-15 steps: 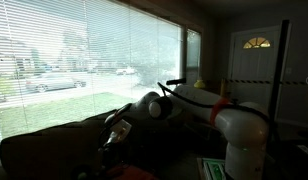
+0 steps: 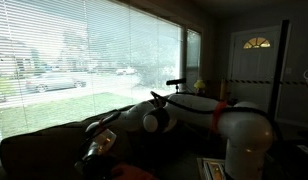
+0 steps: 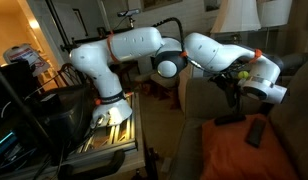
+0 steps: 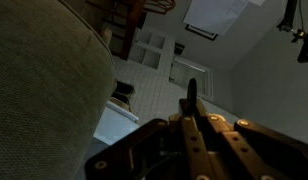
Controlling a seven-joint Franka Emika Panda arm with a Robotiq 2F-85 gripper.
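Observation:
On the sofa side, my gripper (image 3: 234, 104) points roughly level out over the far edge of a red cushion (image 3: 222, 150). It looks shut on a small dark object (image 3: 230, 119) at its fingertips; the object's shape is hard to make out. Another dark, remote-like thing (image 3: 256, 130) lies on the cushion, apart from the gripper. In the wrist view the dark gripper parts (image 4: 209, 135) fill the lower right, and the contact is lost in shadow. Exterior view 1 shows the red cushion (image 2: 132, 172) only at the bottom edge, beside the dim gripper.
A grey sofa (image 3: 194, 105) surrounds the cushion, its backrest close behind the arm. Pale lamps (image 3: 234, 15) stand at the back. The blinds-covered window (image 2: 84, 60) rises above the sofa. Grey upholstery (image 4: 44, 100) fills the wrist view's left side.
In exterior view 1 the gripper end has shifted a little to the left, and more of the red cushion shows. The small screen by the arm's base went from green to orange.

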